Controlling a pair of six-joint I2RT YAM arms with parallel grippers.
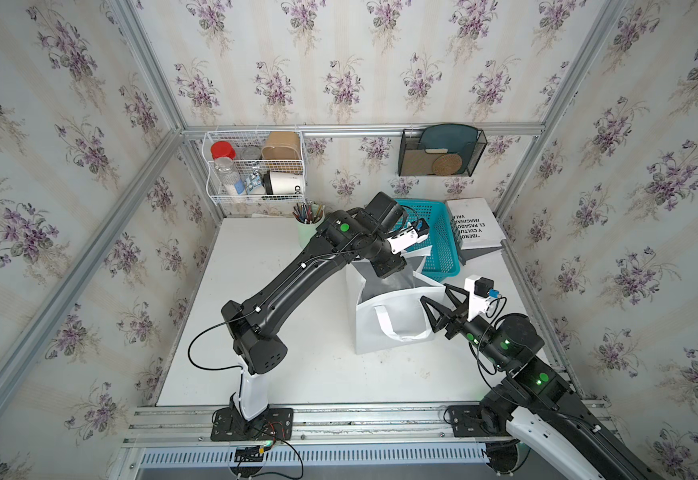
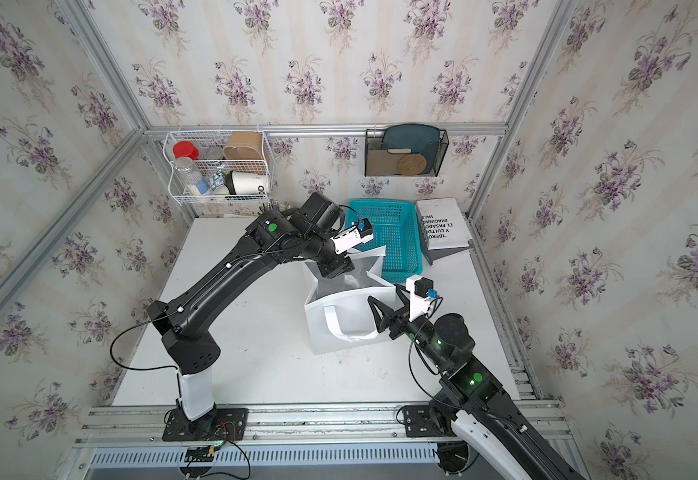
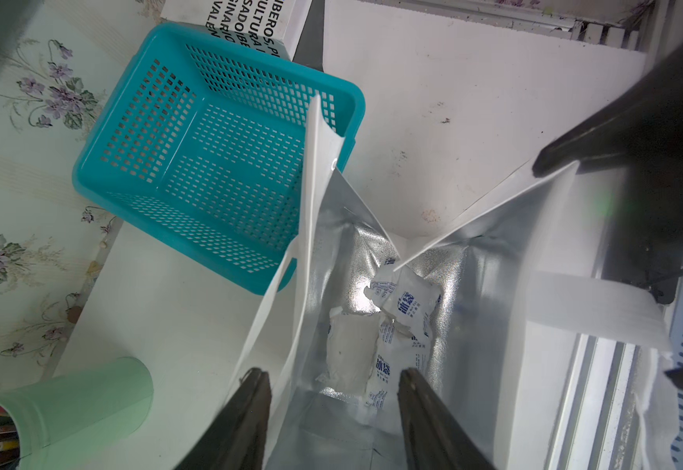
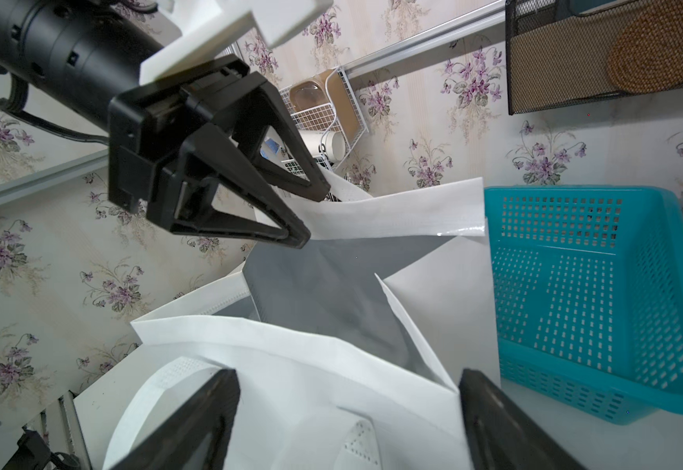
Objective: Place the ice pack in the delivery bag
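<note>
The white, silver-lined delivery bag (image 1: 393,321) stands upright on the table with its mouth open. Inside it, in the left wrist view, lie ice packs: a plain white pouch (image 3: 351,352), a pouch with blue print (image 3: 408,300) and another printed pouch (image 3: 393,368). Over the bag's mouth, my left gripper is open, its fingers apart and nothing held. In the right wrist view those left fingers (image 4: 282,223) are close to the back panel's upper edge. At the bag's front right corner, my right gripper is wide open, the front panel showing between its fingers.
An empty teal basket (image 3: 239,152) stands behind and to the right of the bag. A green pen cup (image 3: 94,407) is at the back left, and a book box (image 1: 477,224) at the back right. The table's left side is otherwise free.
</note>
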